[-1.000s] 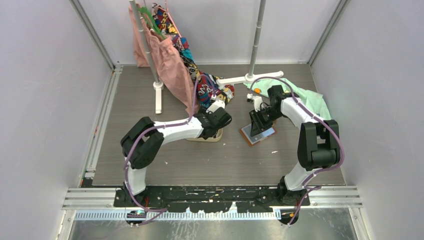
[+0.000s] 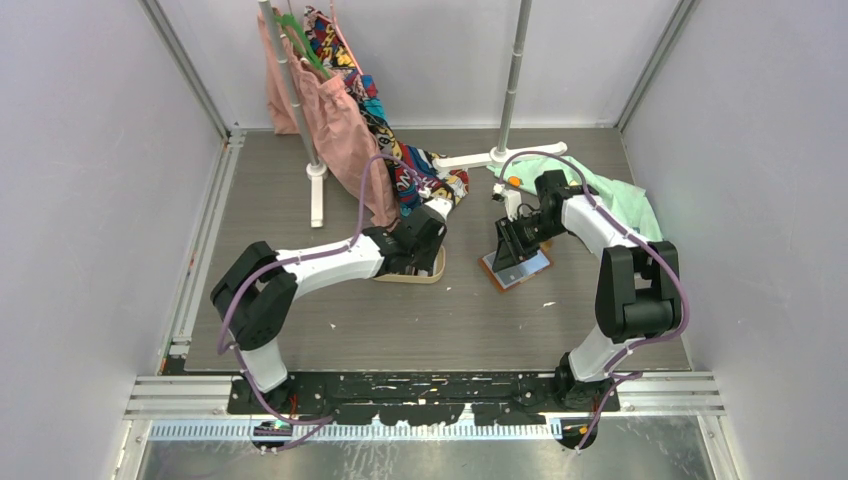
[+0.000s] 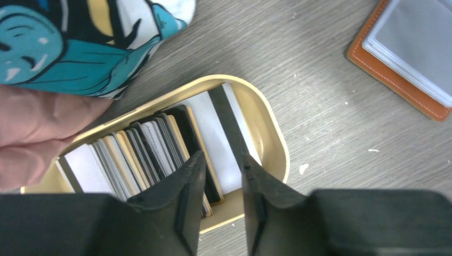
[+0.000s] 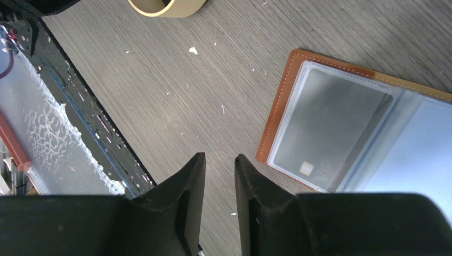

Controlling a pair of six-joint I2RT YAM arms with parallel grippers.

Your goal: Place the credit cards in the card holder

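Note:
Several cards (image 3: pixel 160 133) stand leaning in a row inside a cream oval tray (image 3: pixel 269 125). At the tray's right end lies a white card with a black stripe (image 3: pixel 216 136). My left gripper is over the tray, its fingers parted and nothing between them. The brown card holder (image 4: pixel 280 106) lies spread on the table with clear sleeves (image 4: pixel 330 122); a pale blue sheet or card (image 4: pixel 413 154) shows in its right part. Beside the holder's left edge in the right wrist view, my right gripper has its fingers apart, with only bare table visible between them.
Pink cloth (image 3: pixel 40 133) and a patterned cloth (image 3: pixel 80 48) hang over the tray's far left side. A green cloth (image 2: pixel 610 190) lies at the back right near a white stand foot (image 2: pixel 500 156). Bare table separates tray and holder.
The left arm has shifted left over the tray in the top view, uncovering a little of its right end. My right arm has barely moved; tray and holder stay in place.

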